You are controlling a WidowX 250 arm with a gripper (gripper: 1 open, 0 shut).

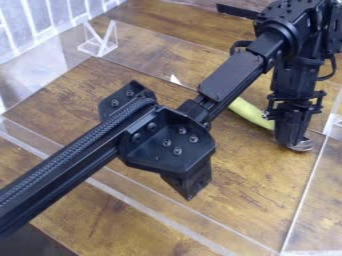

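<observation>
My black gripper [291, 125] hangs at the right, low over the wooden floor, its fingers shut. Directly behind and under it lies a round silver metal object [302, 144], mostly hidden by the gripper. A long yellow-green object [247, 111] lies to the left of the gripper, partly covered by the arm; I cannot tell whether the fingers touch either thing.
A black rail arm [80, 160] crosses the view diagonally. Clear acrylic walls [315, 200] edge the workspace, with a white rack [24, 30] at top left. The wooden floor [94, 100] is bare at left and front.
</observation>
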